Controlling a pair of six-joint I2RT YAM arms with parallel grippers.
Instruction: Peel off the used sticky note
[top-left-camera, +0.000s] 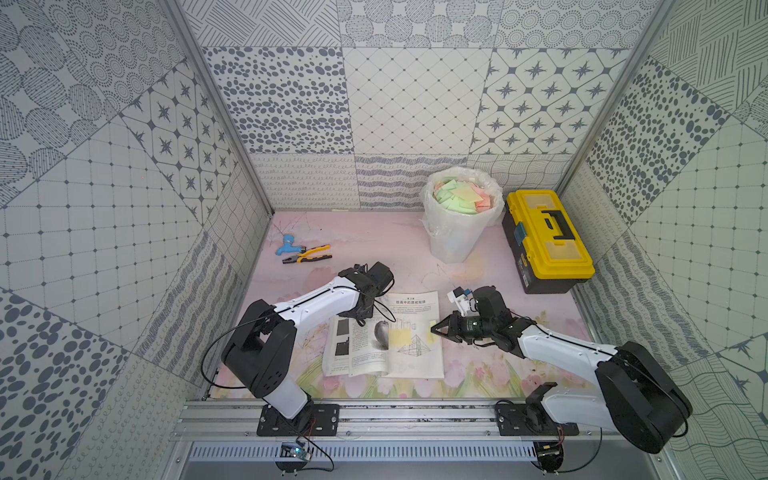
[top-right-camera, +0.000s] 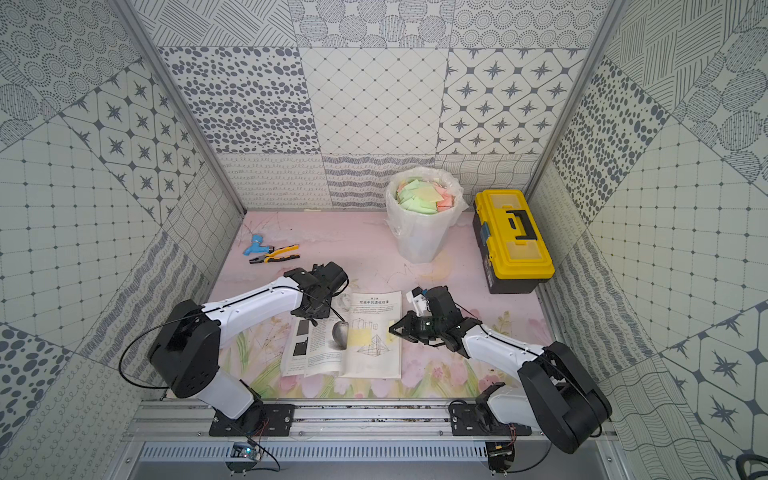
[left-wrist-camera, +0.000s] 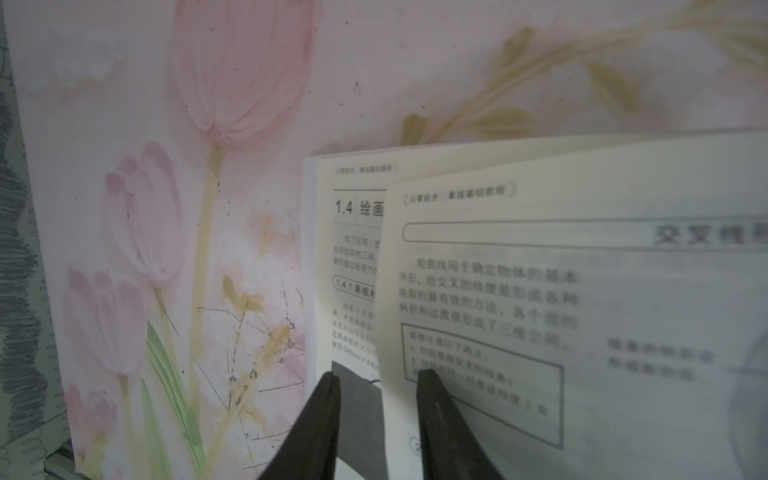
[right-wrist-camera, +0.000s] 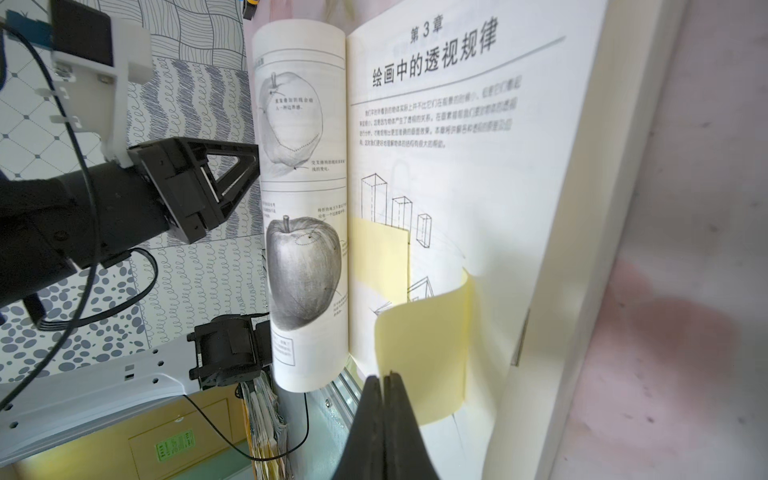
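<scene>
On the open book (top-left-camera: 416, 368), a flat yellow sticky note (right-wrist-camera: 380, 256) lies on the right page near the spine. A second yellow note (right-wrist-camera: 424, 344) curls up from that page toward its outer edge. My right gripper is shut, its fingertips in front of the curled note's lower left part; whether they pinch it cannot be told. In the left wrist view, my left gripper is part open over the left side of the book. The edge of a bowed page (left-wrist-camera: 488, 304) shows in the gap between its fingers; no grip shows.
Behind the book stands a lined white bin (top-left-camera: 460, 236) full of green and pink notes. A yellow toolbox (top-left-camera: 556, 240) is at the right. Pliers (top-left-camera: 308, 254) and a blue pipe fitting (top-left-camera: 288, 244) lie at the back left. The table between them is clear.
</scene>
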